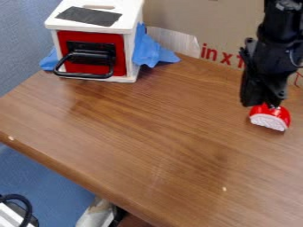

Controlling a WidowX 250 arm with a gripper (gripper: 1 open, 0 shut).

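Observation:
A black gripper (254,93) hangs at the right of the view, low over a red rounded object (270,113) with a white base that lies on the wooden table. Its lower tips are close above the object's top; I cannot tell if they touch it, or whether the gripper is open or shut.
A white toy oven (122,40) with a red door and black handle stands at the back left, a blue cloth (157,51) beside it. A cardboard panel lines the back. The middle and front of the wooden table (136,142) are clear.

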